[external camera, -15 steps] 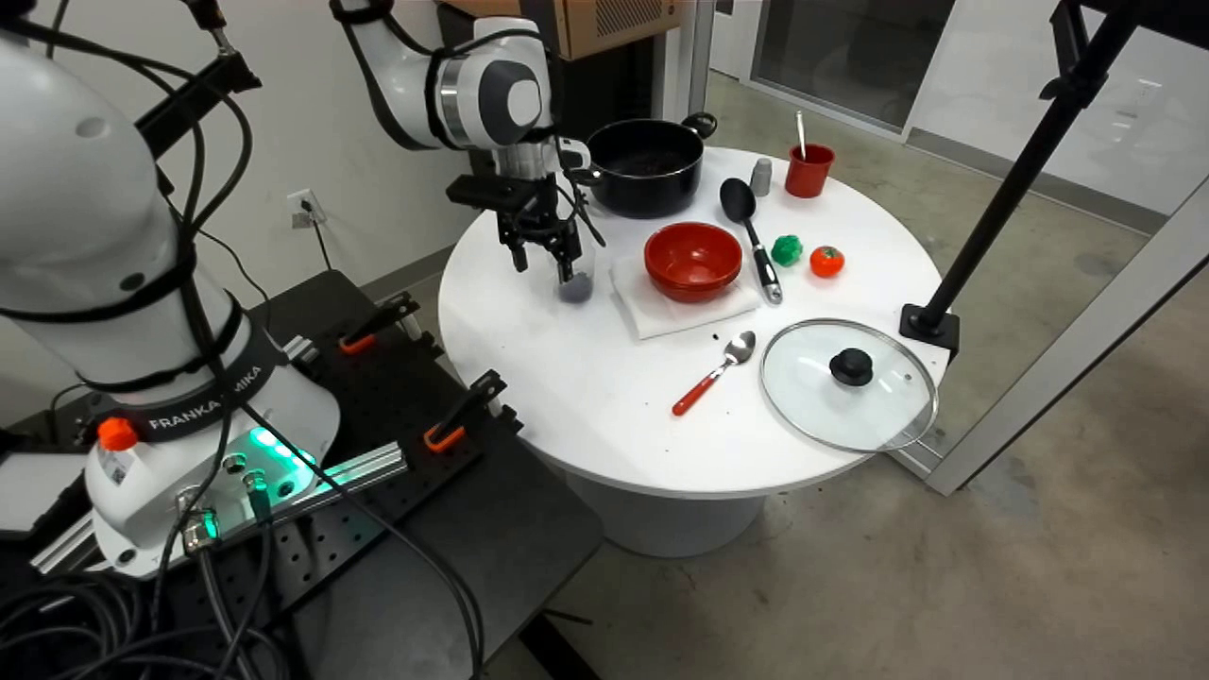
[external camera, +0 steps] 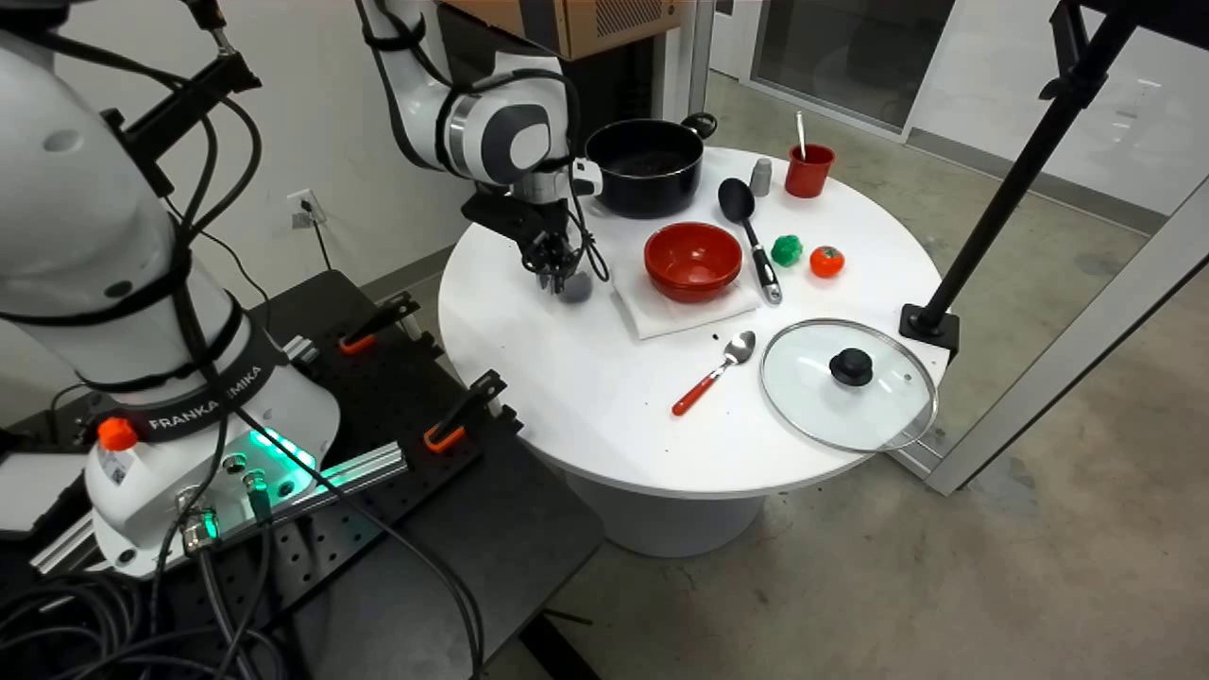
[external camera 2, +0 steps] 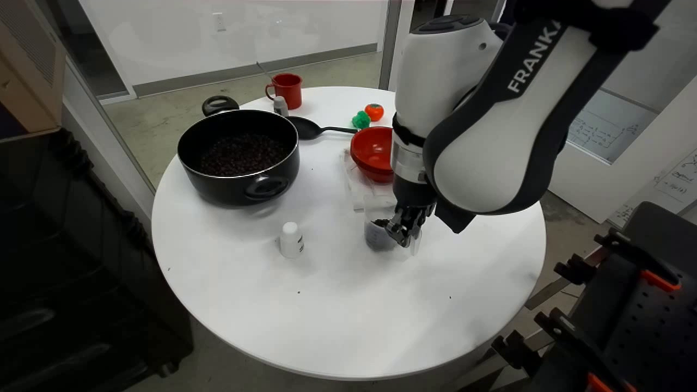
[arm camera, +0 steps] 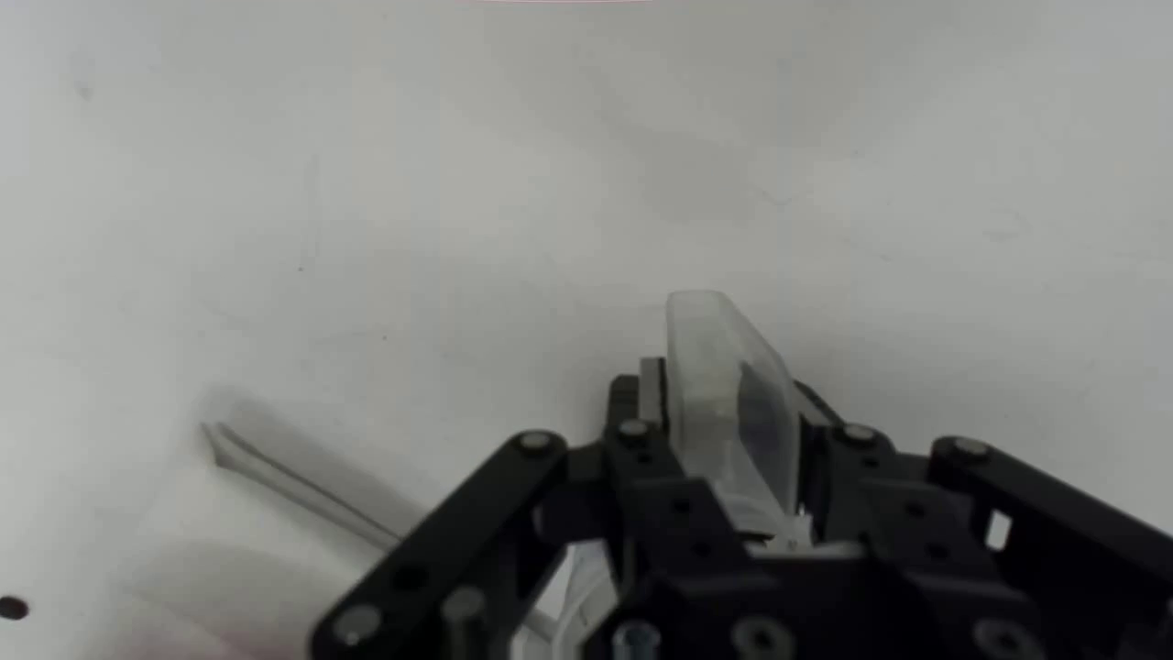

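Observation:
A clear cup (external camera 2: 379, 236) with dark contents stands upright on the white table. Its translucent handle (arm camera: 715, 385) lies between the fingers of my gripper in the wrist view. The fingers stand close on both sides of the handle; whether both press on it I cannot tell. In exterior view 1 my gripper (external camera: 555, 277) is low over the table, beside the cup and covering part of it. The cup's body is mostly hidden below the gripper in the wrist view.
A black pot (external camera 2: 238, 157) of dark beans and a white shaker (external camera 2: 291, 240) stand nearby. Red bowls (external camera: 692, 261) rest on a white cloth (external camera: 657, 322). A red-handled spoon (external camera: 714, 372) and glass lid (external camera: 816, 391) lie across the table. The table's front is clear in exterior view 2.
My gripper has moved lower and slightly right in exterior view 1, and its fingers have drawn much closer together at the cup. The cup appears to stay in place.

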